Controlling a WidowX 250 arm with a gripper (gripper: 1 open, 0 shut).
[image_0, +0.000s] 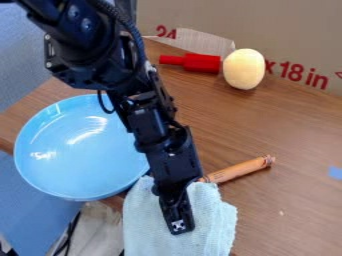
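My black gripper (178, 222) points down onto a pale blue-white cloth (211, 226) at the front of the table; its fingertips are at the cloth, and I cannot tell whether they are open or shut. A blue plate (67, 150) lies left of the arm. A wooden stick (241, 169) extends to the right from behind the gripper, partly hidden.
A red rolling-pin-like item (191, 61) and a cream egg-shaped object (243, 69) sit at the back, before a cardboard panel (294, 30). The right side of the wooden table (294, 140) is mostly clear.
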